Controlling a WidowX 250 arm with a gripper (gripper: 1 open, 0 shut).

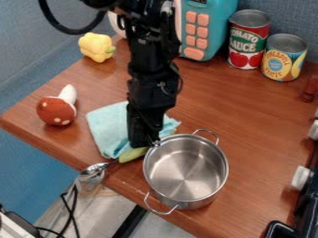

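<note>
The black gripper (147, 139) is low over the light blue cloth (110, 125), just left of the steel pot (185, 172). A pale yellow-green object (132, 154) lies under its fingertips, largely hidden by the gripper and pot. A metal spoon or ladle head (93, 173) is at the table's front edge, left of the pot. Whether the fingers are shut on anything cannot be told.
A red-and-white toy (56, 111) sits at the left, a yellow object (97, 47) behind it. Two cans (248, 42) and a teal appliance (209, 19) stand at the back. A black appliance (302, 209) lines the right edge.
</note>
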